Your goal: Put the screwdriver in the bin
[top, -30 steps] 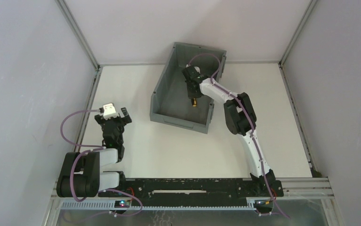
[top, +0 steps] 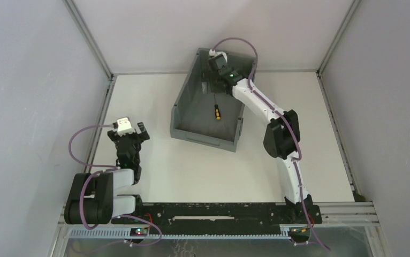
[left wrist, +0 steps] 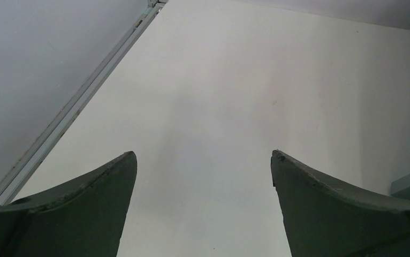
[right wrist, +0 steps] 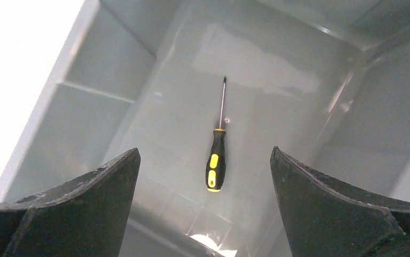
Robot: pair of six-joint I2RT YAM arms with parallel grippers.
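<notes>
A screwdriver [right wrist: 217, 152] with a black and yellow handle and a thin metal shaft lies flat on the floor of the grey bin [top: 203, 138]. From above, its handle shows in the bin's middle, and part of its shaft is visible. Over the bin hangs my right gripper, fingers wide apart and empty, with the screwdriver below and clear of them. My left gripper is open too, over bare table at the left, well away from the bin.
White table surface [top: 192, 176] is free in front of the bin and on both sides. The bin's walls stand around the right gripper's working area, and a white back wall [top: 154, 32] rises behind. The bin's edge shows at the right of the left wrist view.
The right gripper has risen and moved back. The left arm has stayed still.
</notes>
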